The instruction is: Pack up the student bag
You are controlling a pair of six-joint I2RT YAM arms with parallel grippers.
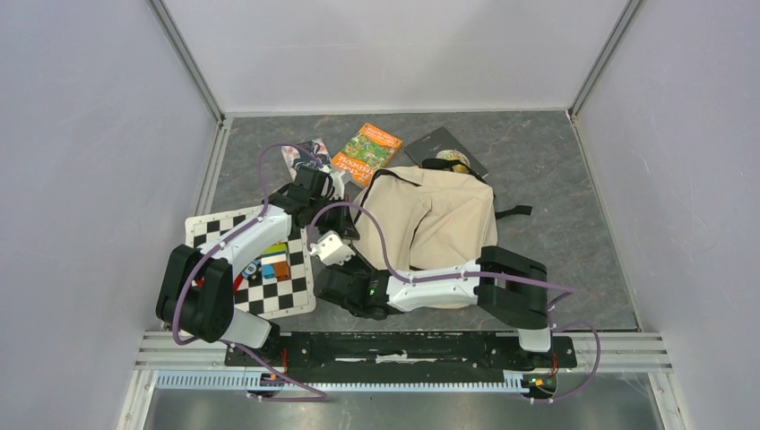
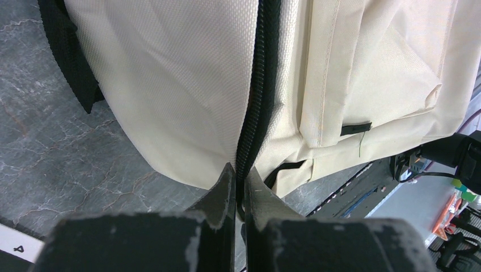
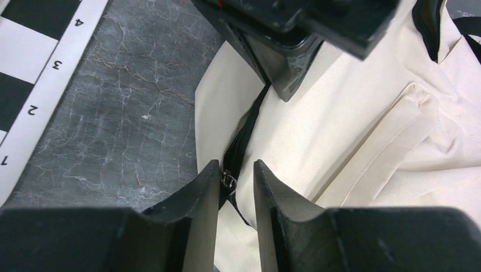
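Note:
The cream fabric bag [image 1: 448, 215] lies open in the middle of the floor. My left gripper is shut on its black zipper edge [image 2: 255, 102] at the bag's left side. In the right wrist view, my right gripper stands part open over that side, its fingers either side of the lower stretch of zipper, where a small metal pull [image 3: 229, 180] shows beside the left finger. Whether the fingers touch it, I cannot tell.
An orange book [image 1: 366, 150], a patterned booklet [image 1: 303, 152] and a dark folder [image 1: 445, 143] lie behind the bag. A checkered board [image 1: 278, 296] with several small items is at the left. Bare floor [image 1: 565, 242] is on the right.

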